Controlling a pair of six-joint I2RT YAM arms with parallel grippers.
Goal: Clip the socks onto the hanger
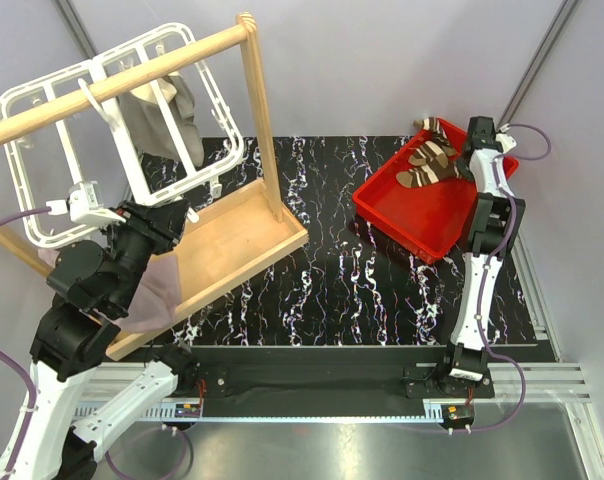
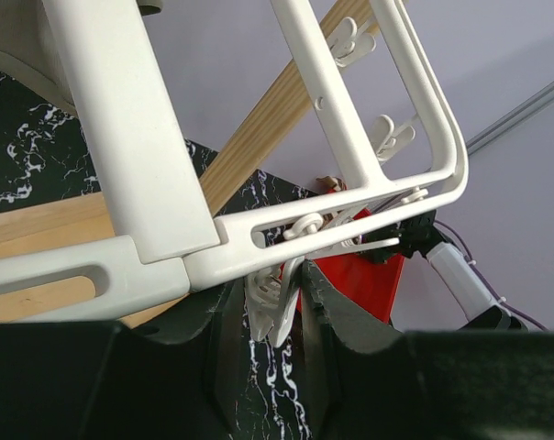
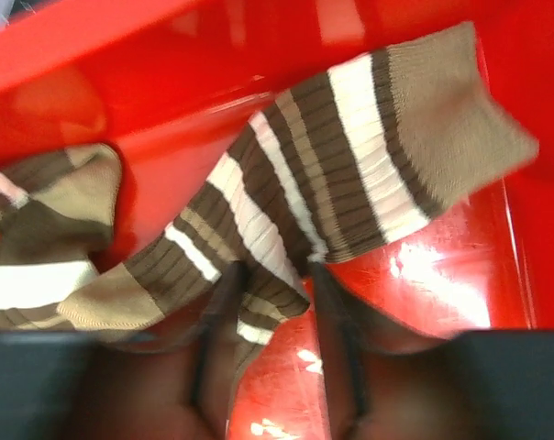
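Note:
The white hanger (image 1: 102, 75) hangs from the wooden stand at the left. My left gripper is shut on a white clip (image 2: 259, 332) under its lower bar. At the far right, my right gripper (image 1: 468, 168) reaches down into the red bin (image 1: 437, 215). Brown, cream and white striped socks (image 1: 429, 171) lie in the bin. In the right wrist view, my right fingertips are part open, straddling a fold of one striped sock (image 3: 355, 147); whether they touch it cannot be told. Another sock (image 3: 38, 266) lies to the left.
The wooden stand (image 1: 264, 125) rises from a tray-like base (image 1: 237, 240). Grey cloth (image 1: 172, 120) hangs behind the hanger. Black marbled tabletop (image 1: 327, 270) lies clear between stand and bin. Other clips (image 2: 387, 137) hang along the hanger.

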